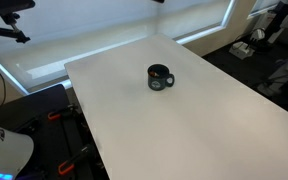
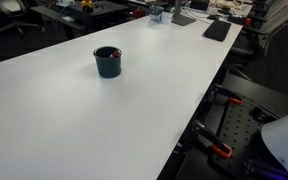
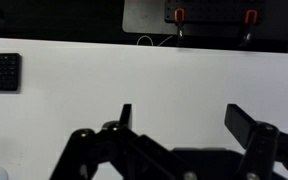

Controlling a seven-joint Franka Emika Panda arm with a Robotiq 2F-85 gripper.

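Observation:
A dark mug (image 1: 158,78) stands upright on the white table, its handle toward the right in exterior view 1. Something small and reddish shows inside its mouth. The same mug (image 2: 108,62) appears left of centre in exterior view 2. In the wrist view my gripper is open, its dark fingers (image 3: 125,116) wide apart over bare table with nothing between them. The mug is outside the wrist view. A small dark tip pokes in at the top edge of exterior view 1; whether it is the gripper cannot be told.
White table surface (image 1: 184,130) is clear around the mug. A black keyboard (image 3: 1,72) lies at the left in the wrist view. Orange clamps (image 3: 179,15) sit on the dark mount beyond the table edge. Small items (image 2: 164,16) stand at the table's far end.

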